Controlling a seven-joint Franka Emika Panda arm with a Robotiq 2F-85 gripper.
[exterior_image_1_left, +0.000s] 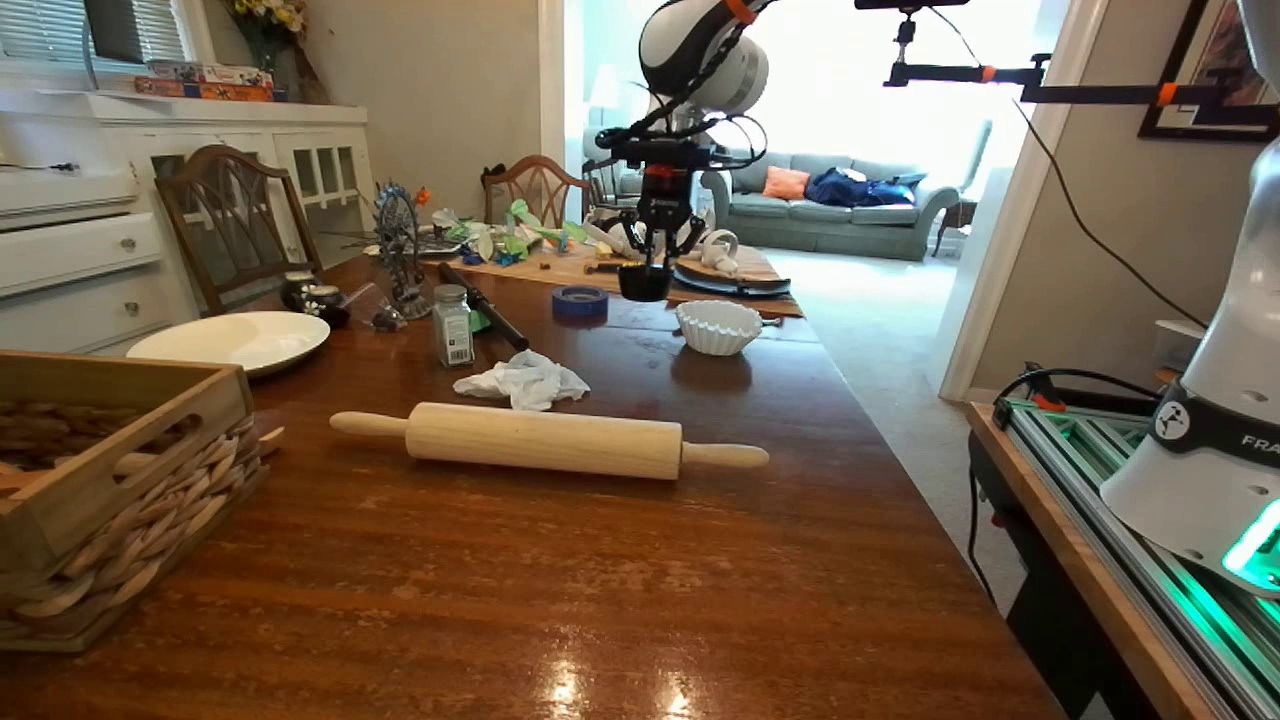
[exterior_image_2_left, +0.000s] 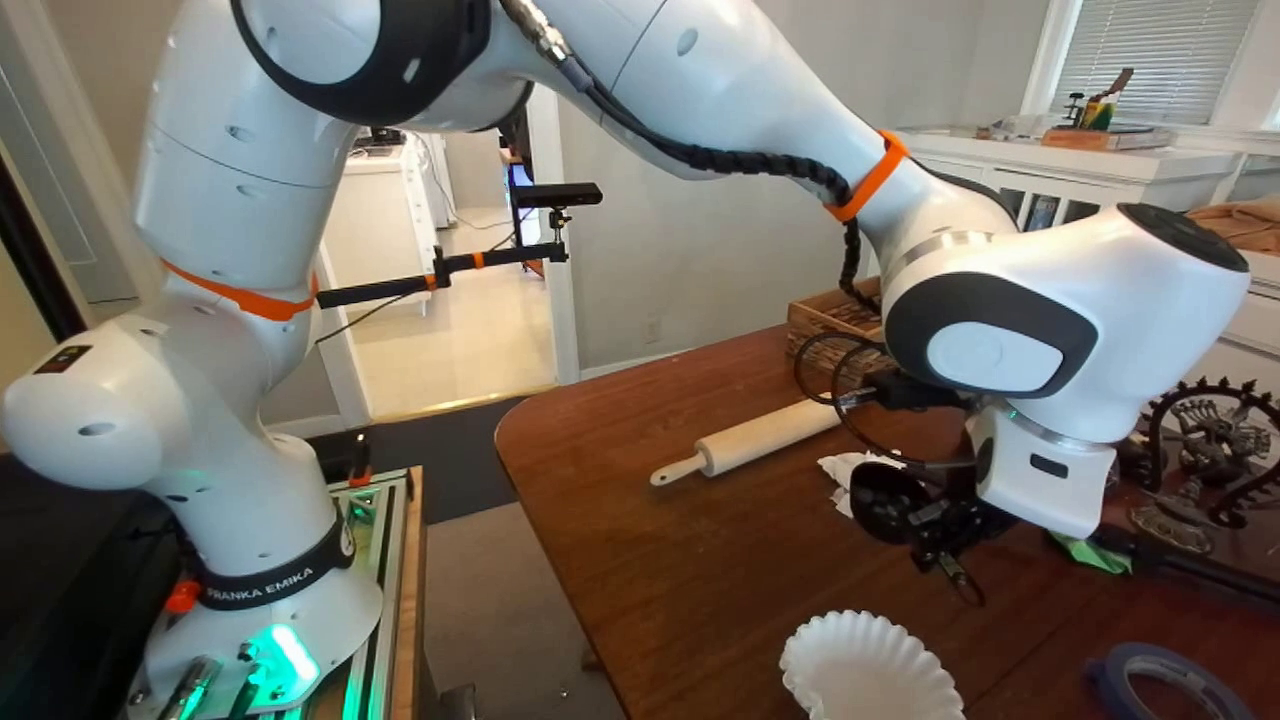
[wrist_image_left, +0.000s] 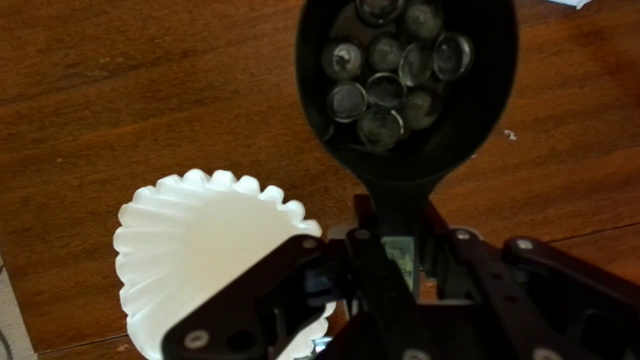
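A black scoop holds several clear, rounded glass pieces in its bowl. My gripper is shut on the scoop's handle end; in exterior view 1 the gripper hangs above the table with the scoop below it. A white fluted bowl stands on the table beside the scoop, lower left in the wrist view, its inside bare where it shows. Part of this bowl is cut off at the bottom of exterior view 2. The scoop is level with its open side up, apart from the bowl.
A wooden rolling pin, a crumpled white tissue, a glass jar and blue tape lie around the table. A basket and a white plate occupy the left side. The table's near right is clear.
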